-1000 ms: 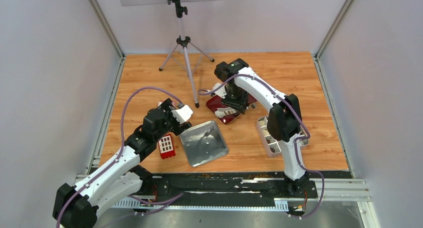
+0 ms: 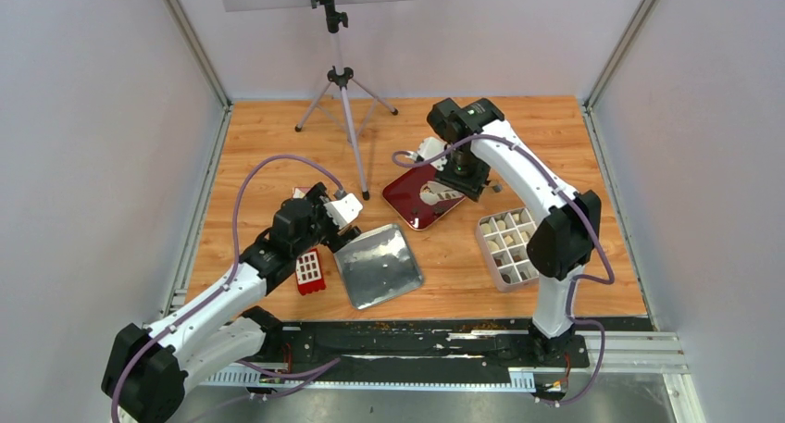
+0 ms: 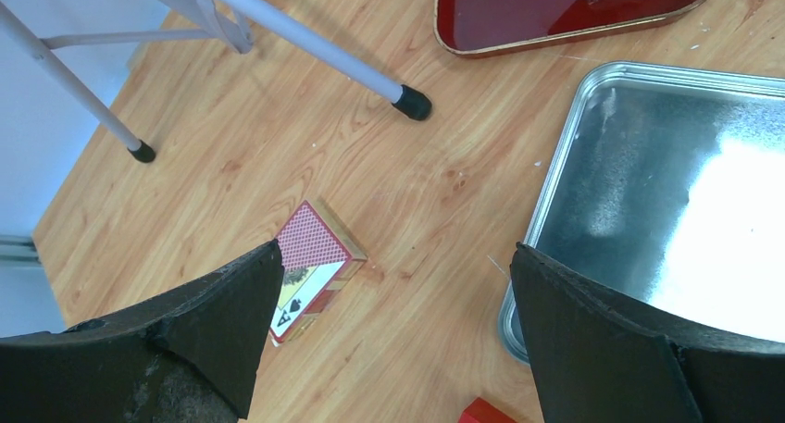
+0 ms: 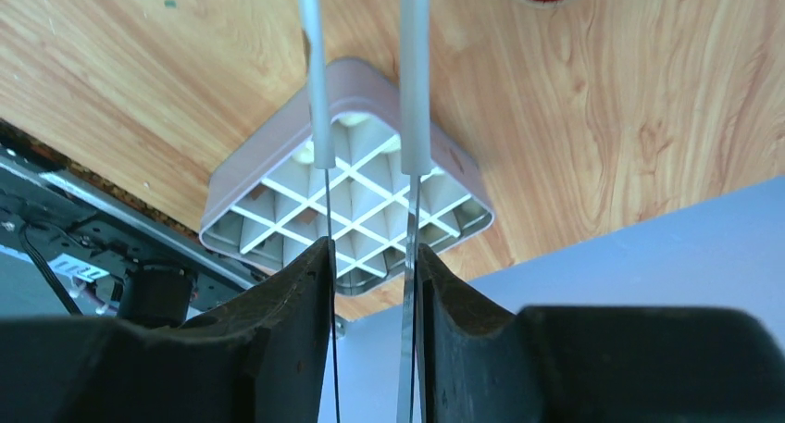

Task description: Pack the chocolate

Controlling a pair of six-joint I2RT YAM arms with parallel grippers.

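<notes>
A pink sectioned box (image 2: 508, 247) with small pieces in its compartments sits at the right; in the right wrist view its grid (image 4: 352, 201) shows below two slim pale tools (image 4: 415, 118). My right gripper is behind it and to the left, its fingers close around the tools' thin metal shafts. A red tray (image 2: 412, 196) lies behind the box, partly under my right arm. My left gripper stands open with nothing between its fingers, beside a steel tray (image 2: 380, 267).
A card pack (image 3: 310, 266) and a red gridded box (image 2: 308, 273) lie at the left. A tripod (image 2: 342, 90) stands at the back left, its feet on the wooden table (image 2: 259, 136). Bare table shows at the far right.
My right arm has moved to the right and toward the back, away from the red tray. The left arm is almost unmoved.
</notes>
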